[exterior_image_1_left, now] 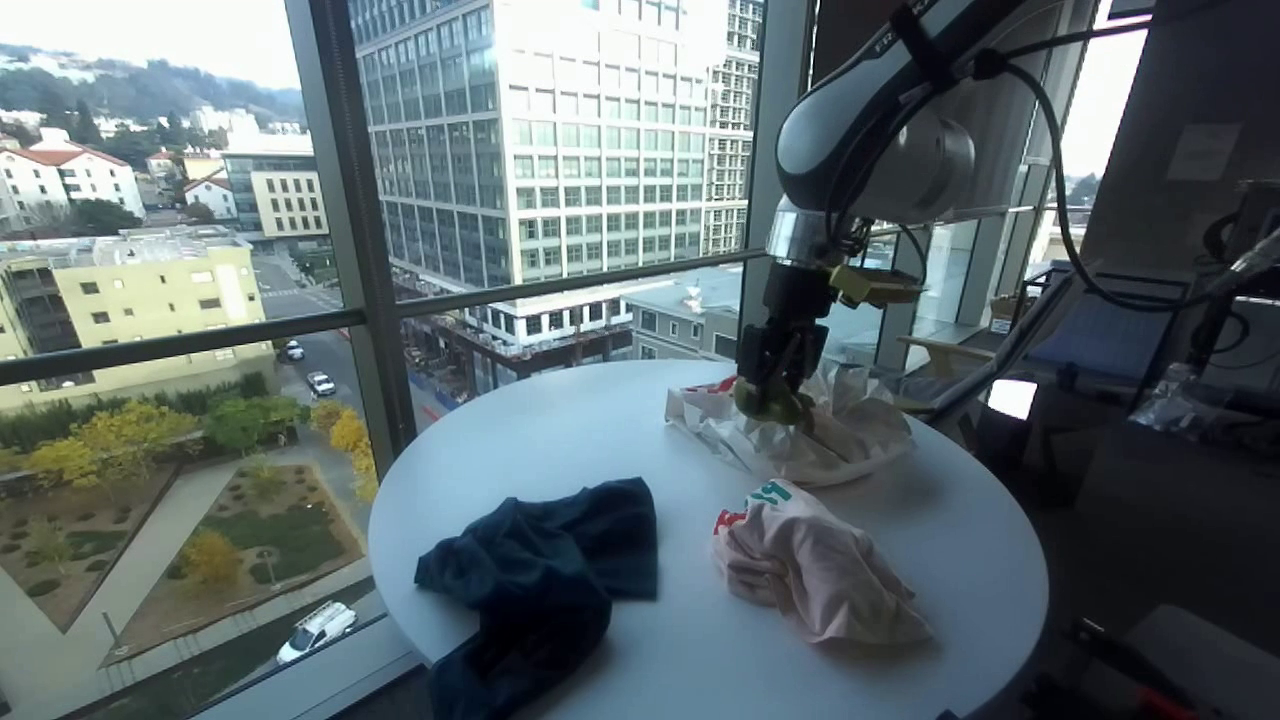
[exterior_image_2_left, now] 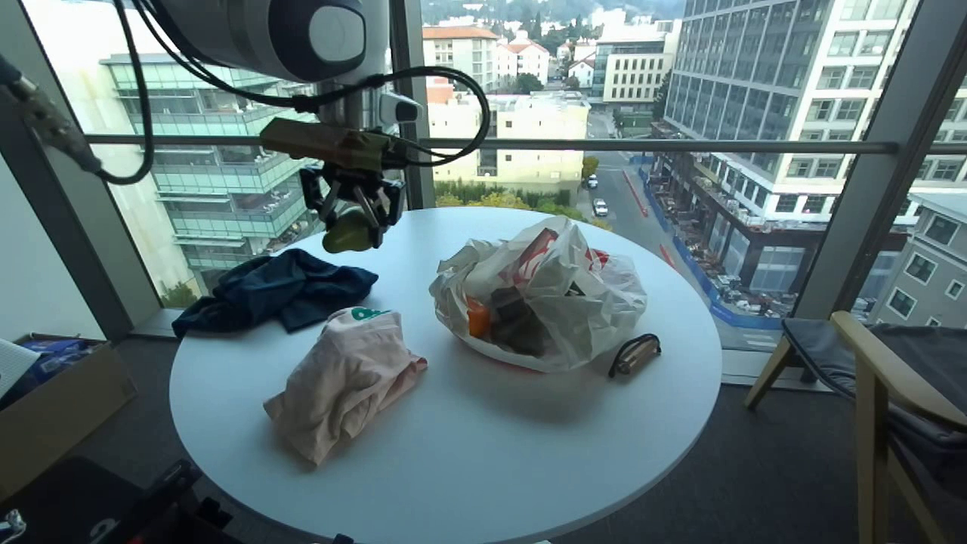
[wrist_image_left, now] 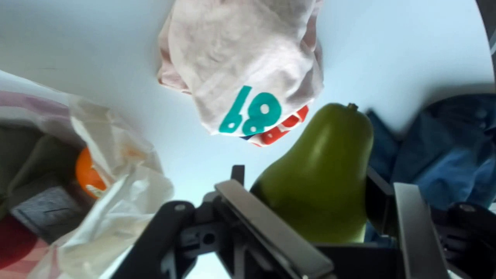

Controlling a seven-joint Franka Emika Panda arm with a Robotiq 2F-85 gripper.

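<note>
A green pear [wrist_image_left: 325,172] is squeezed between the two fingers of my gripper, its stem end pointing away from the palm in the wrist view. Seen from the second exterior view, the gripper [exterior_image_2_left: 358,227] hangs above the table with the pear [exterior_image_2_left: 350,233] well clear of the surface. A white plastic bag [exterior_image_2_left: 571,299] lies crumpled on the table with its mouth open. Inside it are an orange item [exterior_image_2_left: 477,318] and a dark item [exterior_image_2_left: 518,325]. In the first exterior view, the gripper [exterior_image_1_left: 780,378] overlaps the bag [exterior_image_1_left: 858,420].
A pale pink cloth [exterior_image_2_left: 349,381] and a dark blue cloth [exterior_image_2_left: 281,289] lie bunched on the round white table [exterior_image_2_left: 508,471]. A small brown pouch [exterior_image_2_left: 636,353] rests beside the bag. Bare tabletop shows at the front.
</note>
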